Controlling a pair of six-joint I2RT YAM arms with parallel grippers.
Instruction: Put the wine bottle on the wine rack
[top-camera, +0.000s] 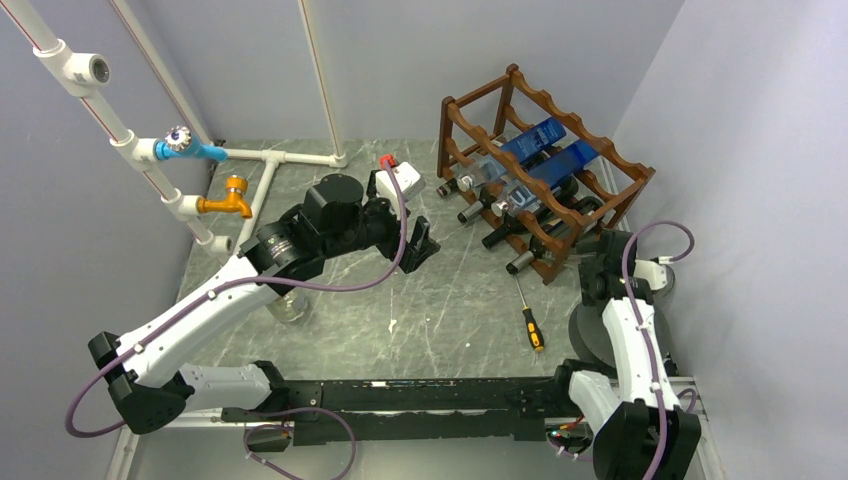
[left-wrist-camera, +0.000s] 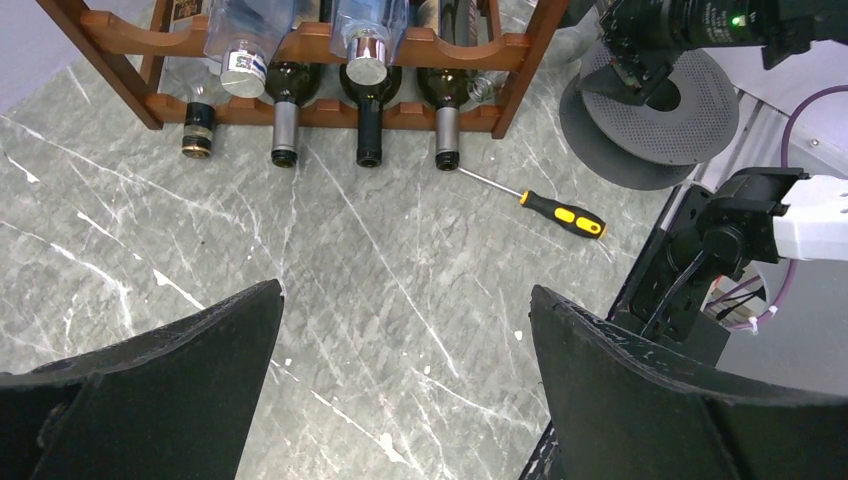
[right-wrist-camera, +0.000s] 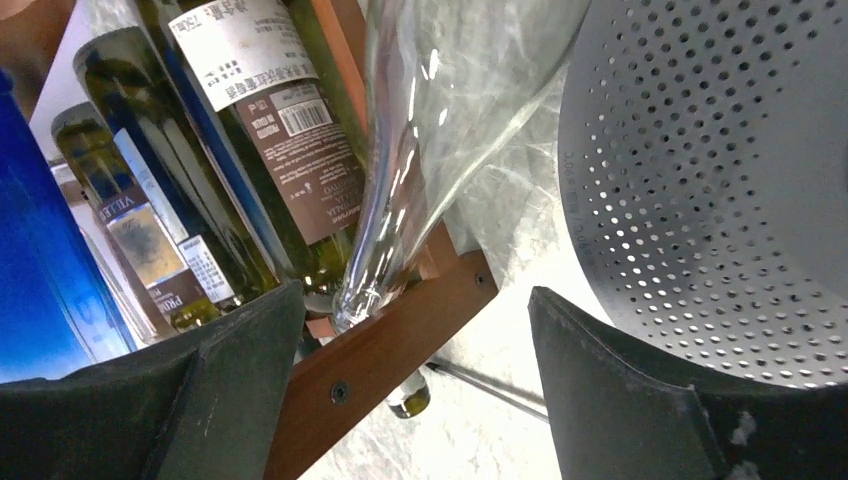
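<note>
The wooden wine rack (top-camera: 610, 150) holds several bottles: two clear-and-blue ones (top-camera: 560, 170) on the upper level and dark wine bottles (left-wrist-camera: 448, 95) below, necks outward. My left gripper (top-camera: 420, 248) is open above empty marble, left of the rack. My right gripper (top-camera: 600, 275) is part open at the rack's right end, beside its lower wooden rail (right-wrist-camera: 380, 355); a transparent crumpled item, possibly plastic or a bottle (right-wrist-camera: 420, 150), lies between rack and spool in the right wrist view.
A perforated grey spool (left-wrist-camera: 660, 140) sits at right. A screwdriver (top-camera: 532, 328) lies before the rack. Pipes with blue (top-camera: 190, 149) and orange (top-camera: 225, 203) taps line the left; a clear jar (top-camera: 288, 308) stands below the left arm. The middle is clear.
</note>
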